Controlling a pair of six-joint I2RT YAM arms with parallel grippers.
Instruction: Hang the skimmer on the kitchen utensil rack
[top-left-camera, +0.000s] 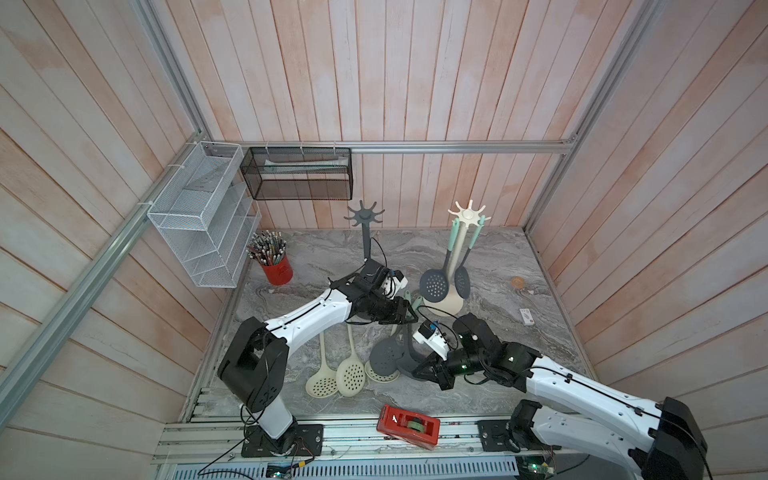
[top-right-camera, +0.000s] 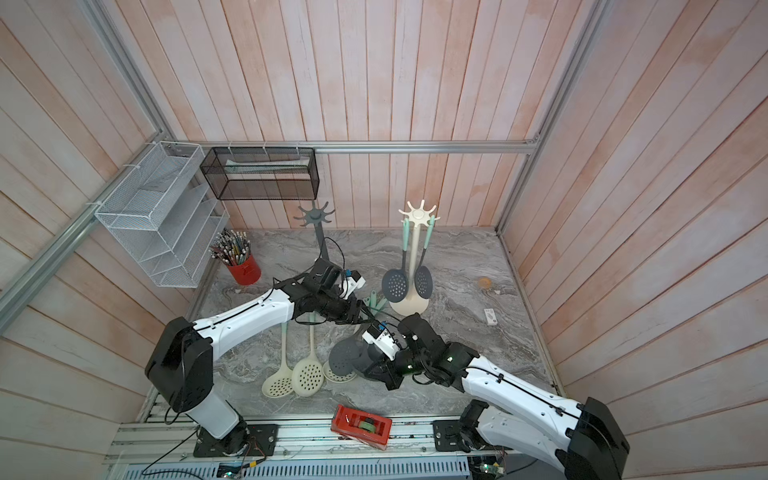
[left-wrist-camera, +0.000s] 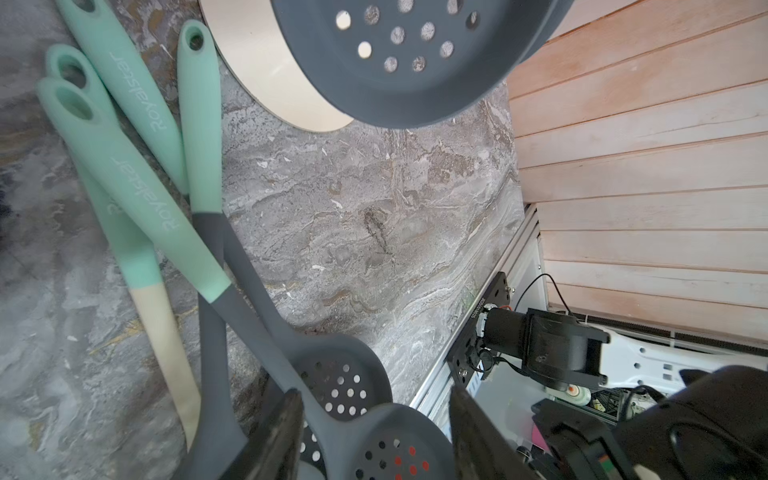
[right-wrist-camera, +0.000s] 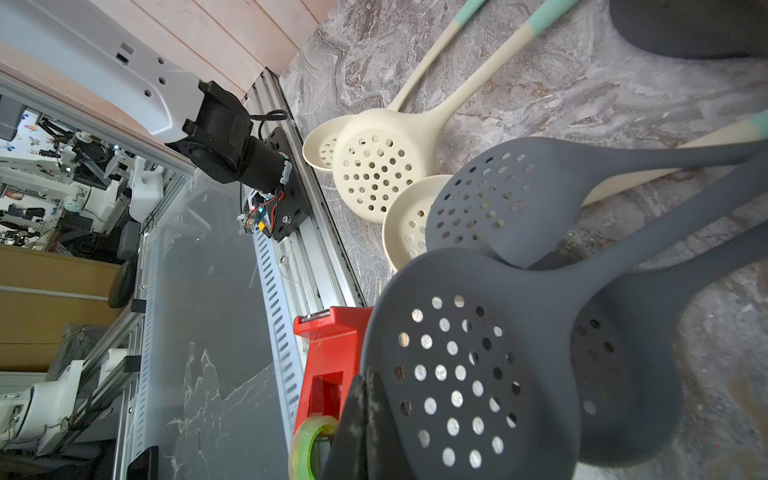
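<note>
Grey and cream skimmers with mint handles lie on the marble table; a grey skimmer (right-wrist-camera: 472, 360) fills the right wrist view, beside other grey ones (right-wrist-camera: 496, 200). The cream utensil rack (top-left-camera: 468, 214) holds hanging grey skimmers (top-left-camera: 434, 281); a grey rack (top-left-camera: 365, 217) stands left of it with nothing seen hanging. My left gripper hangs open above the grey skimmers and mint handles (left-wrist-camera: 136, 192), nothing held. My right gripper is shut, low over the front grey skimmer heads; it holds the front one by the rim between its fingers.
A red tape dispenser (top-left-camera: 406, 425) lies at the front edge. A red cup of pens (top-left-camera: 276, 264) and white wire shelves (top-left-camera: 196, 208) are at the left, a black wire basket (top-left-camera: 296, 172) on the back rail. The table's right side is mostly clear.
</note>
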